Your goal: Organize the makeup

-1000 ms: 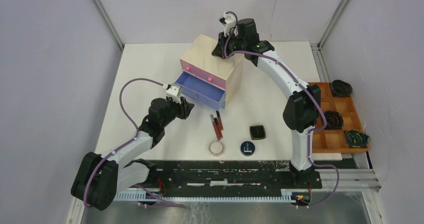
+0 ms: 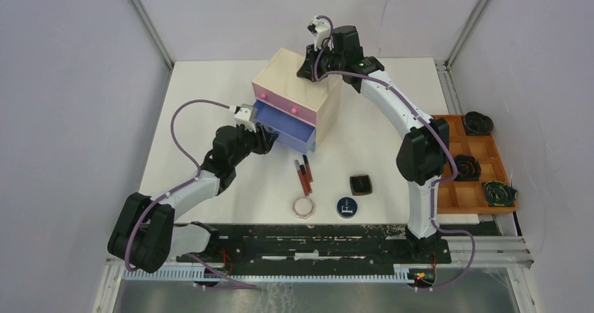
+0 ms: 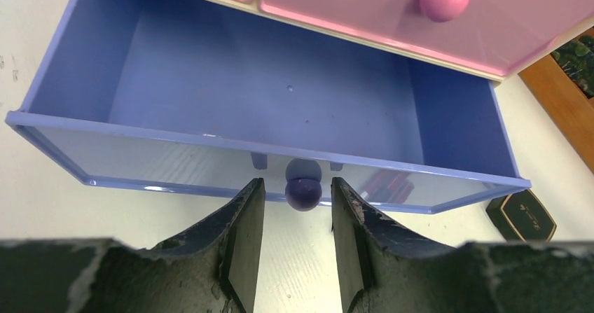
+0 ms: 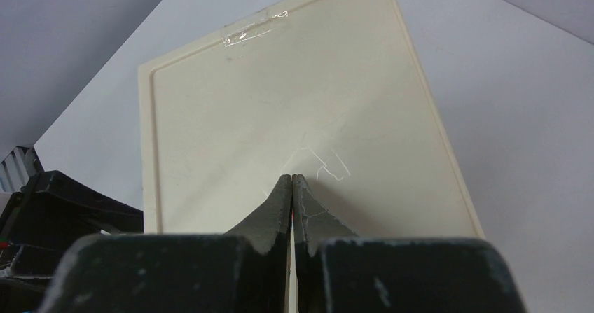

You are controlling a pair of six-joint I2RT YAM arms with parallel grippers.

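A cream makeup box [image 2: 291, 68] with a pink upper drawer front [image 2: 280, 103] stands at the back of the table. Its blue lower drawer [image 3: 273, 82] is pulled out and empty. My left gripper is open at the drawer's front, its fingers on either side of the round knob [image 3: 303, 195]. On the box's top rests my right gripper, shut with nothing visible between its fingers. On the table in front lie several slim red and black sticks [image 2: 304, 177], a dark square compact [image 2: 361, 185], a round blue case [image 2: 347, 207] and a whitish round case [image 2: 303, 207].
At the right edge is a wooden tray [image 2: 455, 195] with compartments holding dark coiled items. The table is bare at the left and between the box and the tray.
My left gripper has moved up and slightly right, to the blue drawer's front. The right arm, the box and the makeup pieces look unmoved.
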